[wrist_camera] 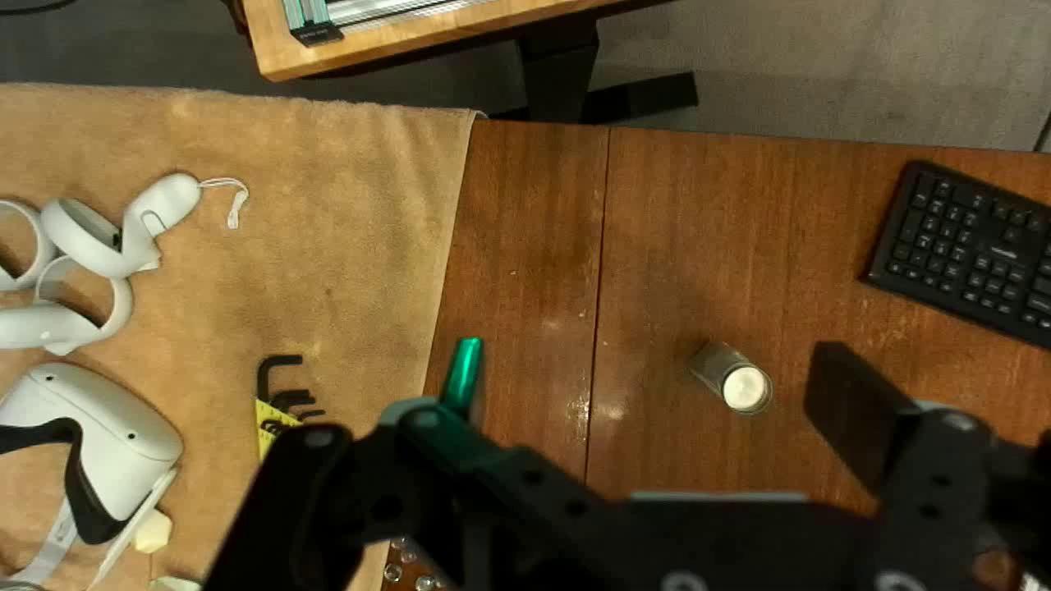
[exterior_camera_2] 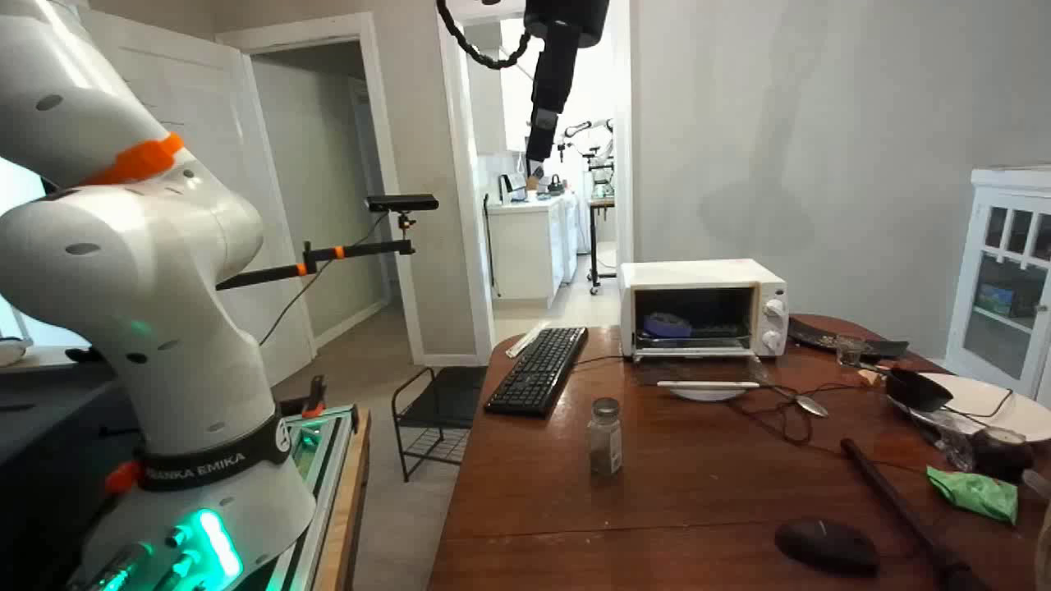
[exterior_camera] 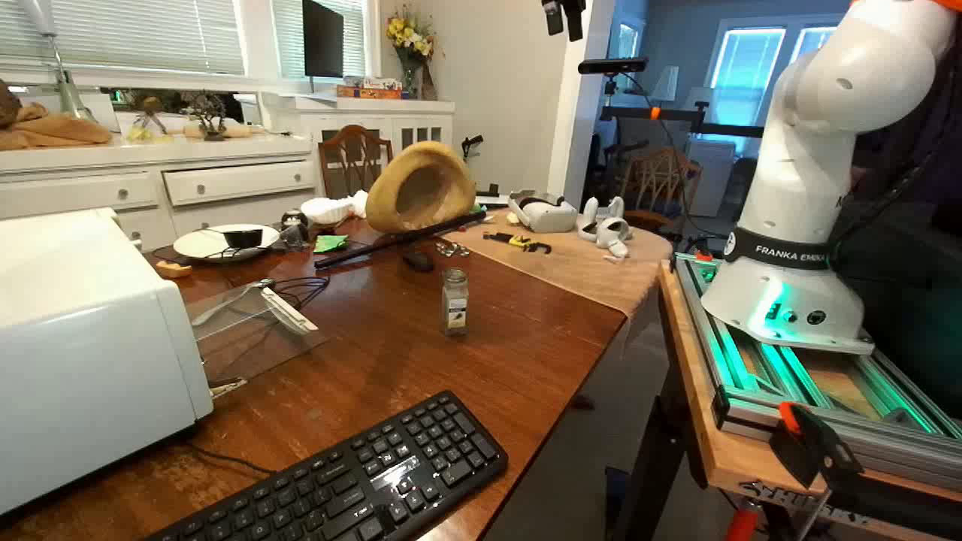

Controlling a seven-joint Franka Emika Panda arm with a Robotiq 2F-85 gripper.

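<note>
A small glass jar (exterior_camera: pixel 455 302) stands upright on the brown wooden table, clear of other objects. In exterior view 2 the same jar (exterior_camera_2: pixel 605 438) shows a light cap and a label on its side. My gripper is open, its fingers wide apart with nothing held. From above, the jar (wrist_camera: pixel 734 379) appears between the fingers, nearer the right one, but well below them. High over the table, the gripper (exterior_camera_2: pixel 538 158) points downward in exterior view 2. Only its dark tips (exterior_camera: pixel 564 19) enter the top of exterior view 1.
A black keyboard (exterior_camera_2: pixel 539 370) and a white toaster oven (exterior_camera_2: pixel 704 274) share the table. A mouse (exterior_camera_2: pixel 825 547), black bar (exterior_camera_2: pixel 901 497), plate (exterior_camera: pixel 194 245) and straw hat (exterior_camera: pixel 383 203) lie farther off. The tan cloth (wrist_camera: pixel 335 217) carries a headset (wrist_camera: pixel 118 423). Bare wood surrounds the jar.
</note>
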